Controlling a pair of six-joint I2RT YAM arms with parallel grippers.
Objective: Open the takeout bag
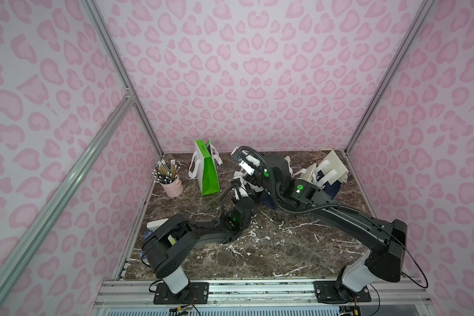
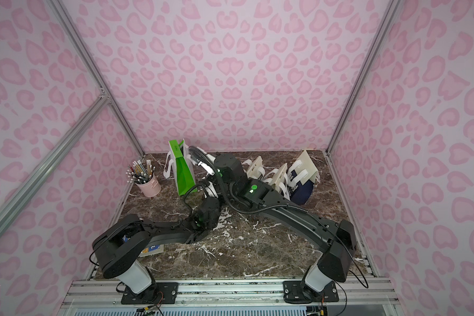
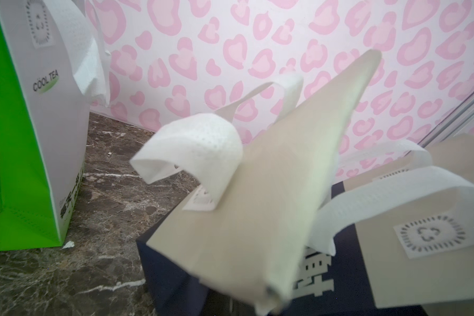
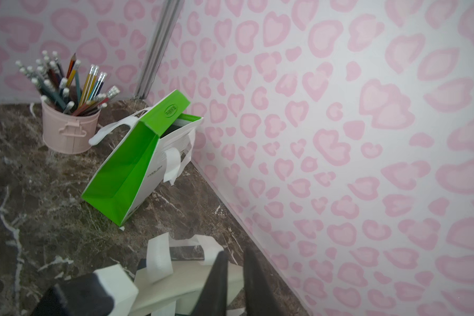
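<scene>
A takeout bag with a navy body, a beige top (image 3: 258, 200) and white handles (image 3: 205, 147) fills the middle of the left wrist view. Its beige top slants upward, and a lower corner reaches the bottom edge of that view. My left gripper (image 1: 238, 184) is shut low beside this bag; its fingertips cannot be made out, so contact is unclear. Over the same bag, my right gripper holds its blurred fingers (image 4: 216, 287) apart, the beige top (image 4: 189, 284) showing behind them. Both arms hide much of the bag in the top views.
A green and white bag (image 1: 208, 171) stands to the left, beside a pink pencil bucket (image 1: 172, 187). More navy and beige bags (image 2: 304, 176) stand close on the right. Bare marble tabletop (image 2: 247, 247) lies in front.
</scene>
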